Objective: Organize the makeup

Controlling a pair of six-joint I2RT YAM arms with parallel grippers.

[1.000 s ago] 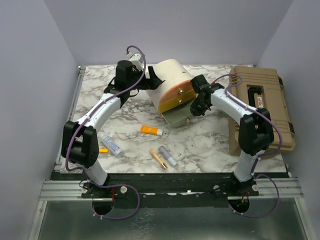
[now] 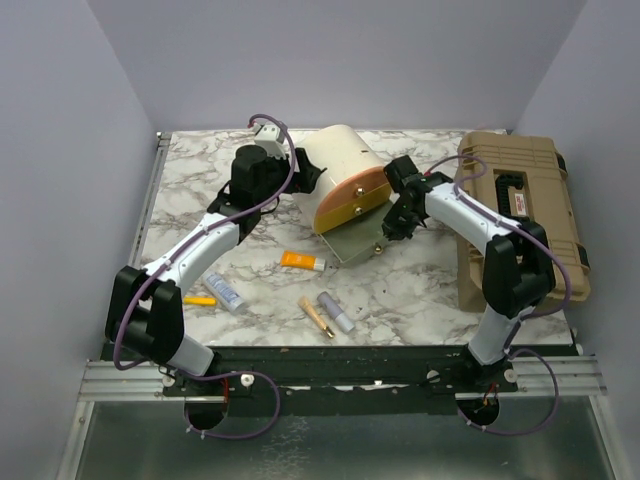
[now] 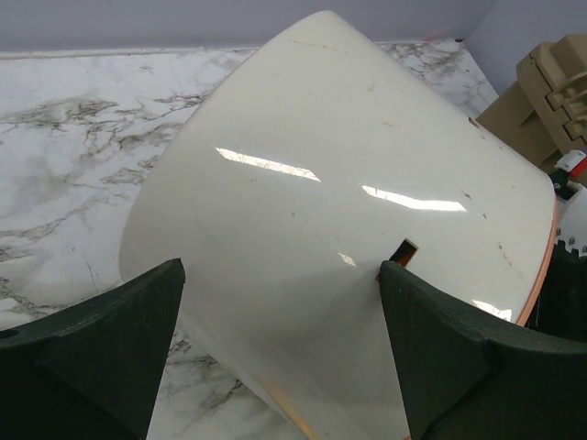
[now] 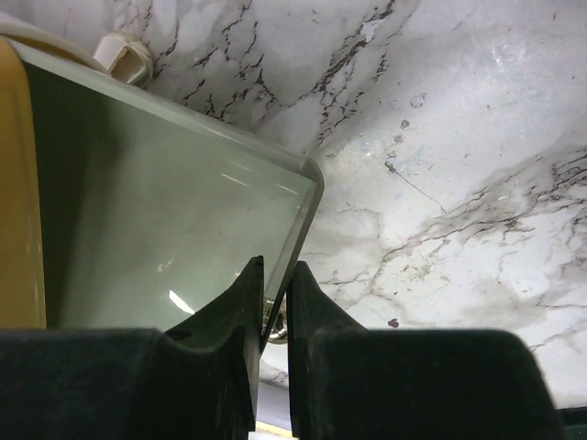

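Observation:
A white rounded organizer [image 2: 335, 160] with orange and yellow drawer fronts has its bottom green drawer [image 2: 350, 240] pulled out. My right gripper is shut on that drawer's right rim near a metal knob. My left gripper stands open, its fingers over the organizer's white top. On the table lie an orange tube [image 2: 298, 260], a blue bottle [image 2: 223, 291], a yellow item [image 2: 199, 300], a slim beige item [image 2: 312, 312] and a lavender tube [image 2: 335, 312].
A tan hard case [image 2: 525, 170] fills the right side of the table. Bare marble [image 2: 400, 300] shows front right of centre and at the back left.
The left arm has drawn slightly toward the front. The right gripper and the green drawer have shifted slightly, with the drawer a little further out than a second ago.

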